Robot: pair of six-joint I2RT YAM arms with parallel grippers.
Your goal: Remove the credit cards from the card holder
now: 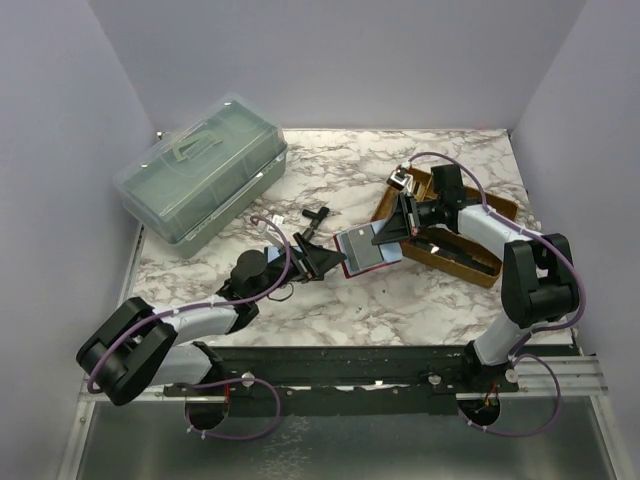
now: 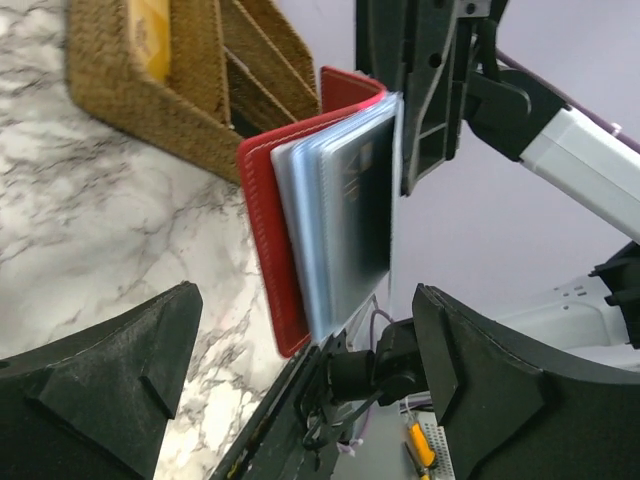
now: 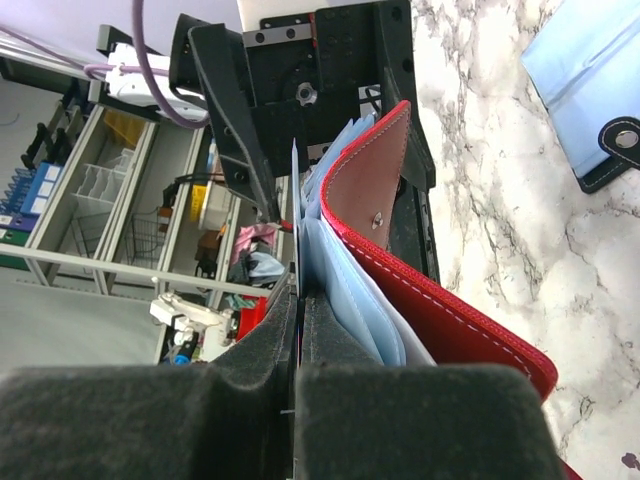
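The card holder, red with a stack of pale blue sleeves (image 1: 366, 247), is held up by my right gripper (image 1: 400, 225), whose fingers are shut on its edge, as the right wrist view (image 3: 295, 390) shows. My left gripper (image 1: 318, 255) stands open just left of the holder, its fingers pointed at the holder's free edge with nothing between them. A light blue item (image 3: 570, 85) with a dark snap tab lies on the marble, partly under the left arm in the top view.
A brown compartment box (image 1: 460, 267) (image 2: 120, 110) stands at the back right. A large translucent green case (image 1: 200, 170) sits at the left. A small black object (image 1: 316, 220) lies at the middle. The table's front edge runs below.
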